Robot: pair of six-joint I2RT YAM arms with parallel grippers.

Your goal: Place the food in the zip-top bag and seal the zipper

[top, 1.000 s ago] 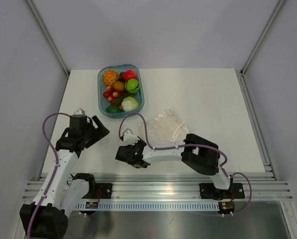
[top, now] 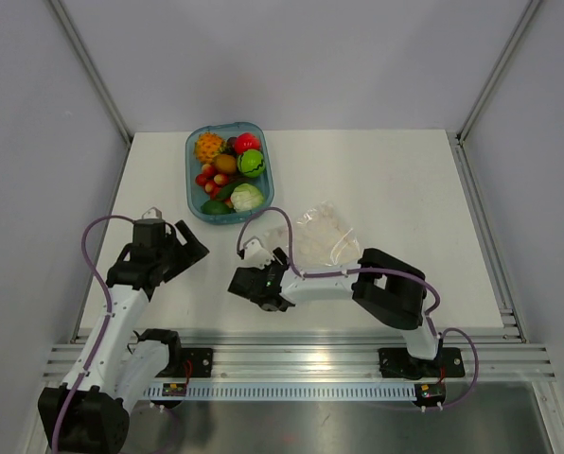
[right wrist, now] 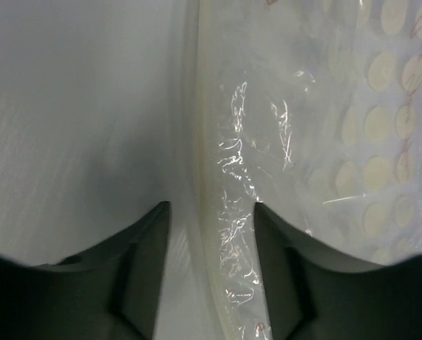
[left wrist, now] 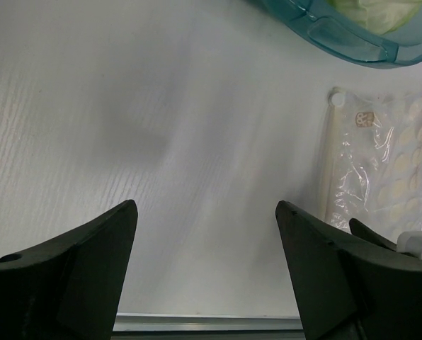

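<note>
The clear zip top bag (top: 325, 236), printed with pale dots, lies flat and looks empty on the white table. My right gripper is open over its zipper edge (right wrist: 205, 142). In the right wrist view that edge runs between the two fingers, which are not closed on it; whether they touch the bag I cannot tell. In the left wrist view my left gripper stands open above bare table, nothing between its fingers. Toy food, including a cabbage (top: 247, 198), a green melon (top: 252, 163) and an orange spiky fruit (top: 209, 147), fills the blue bin.
The blue bin (top: 193, 194) stands at the back left, behind the gap between my arms. The right arm (top: 386, 288) reaches across the front of the bag and hides part of it. Table to the right and back right is clear.
My right gripper has shifted slightly to the right, toward the bag. The left arm, bin and food stay in place, but the bag has shifted slightly to the right.
</note>
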